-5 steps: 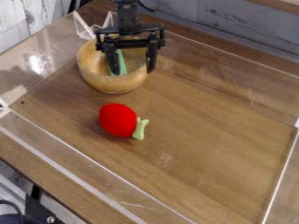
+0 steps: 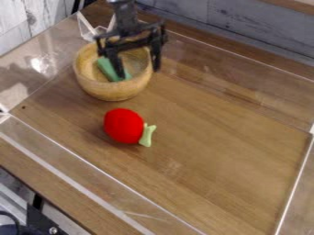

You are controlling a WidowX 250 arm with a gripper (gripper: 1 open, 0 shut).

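Observation:
A wooden bowl [image 2: 114,88] sits at the upper left of the table, with a green object [image 2: 108,67] inside it. My gripper [image 2: 128,55] hangs over the bowl, blurred and open, its fingers spread. A red round object [image 2: 124,126] with a pale green piece [image 2: 147,135] beside it lies below the bowl.
The wooden table [image 2: 221,156] is clear across its right and lower parts. Its raised edges run along the left and right, and a white item stands behind the bowl at the top left.
My gripper has moved slightly to the left over the bowl, and is now more blurred. The green object stays in the bowl.

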